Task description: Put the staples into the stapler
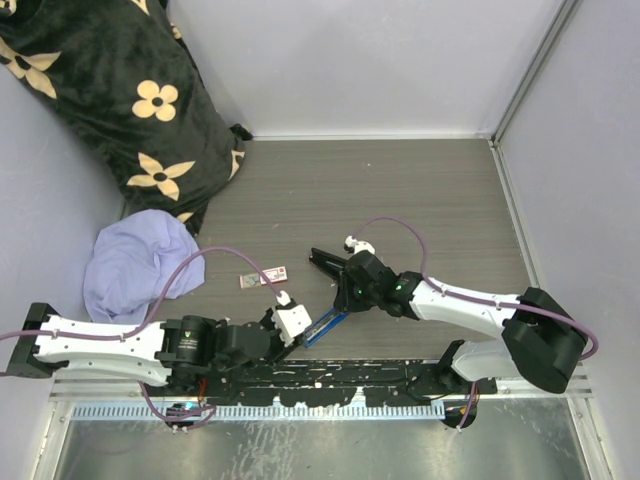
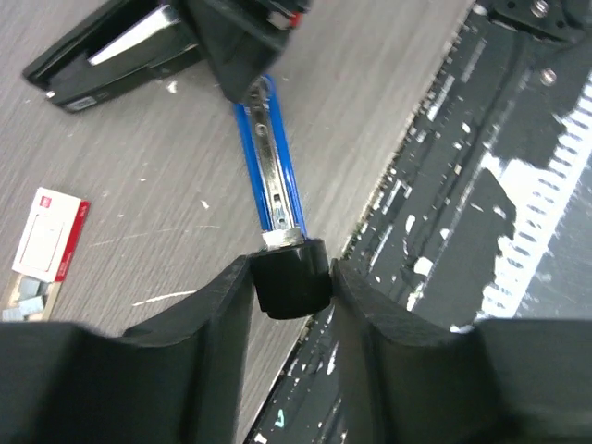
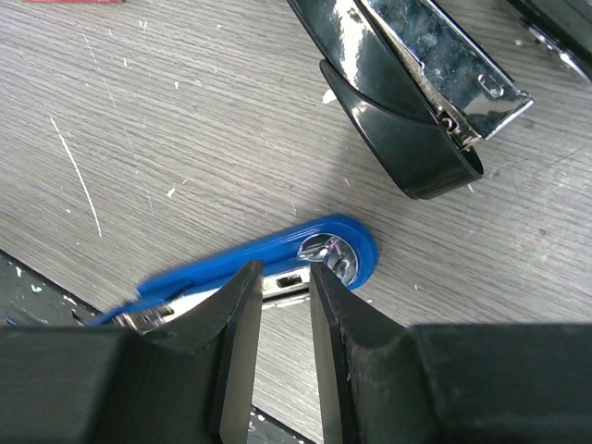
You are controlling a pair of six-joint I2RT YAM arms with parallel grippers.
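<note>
A slim blue stapler (image 1: 322,328) with a metal rail lies slanted near the table's front edge. In the left wrist view its rail (image 2: 270,171) runs down to a black end piece (image 2: 291,277). That piece sits between the fingertips of my left gripper; whether they clamp it I cannot tell. My right gripper is narrowly open over the stapler's other end, where a round metal plate is set in the blue base (image 3: 356,245). A white and red staple box (image 1: 272,275) lies to the left, with grey staple pieces (image 2: 30,301) beside it.
A black stapler (image 1: 325,262) rests just behind my right gripper, close to it. Lavender cloth (image 1: 145,265) is heaped at the left, below a dark flowered fabric (image 1: 150,110). The table's back half is clear but for the flowered fabric at its left corner.
</note>
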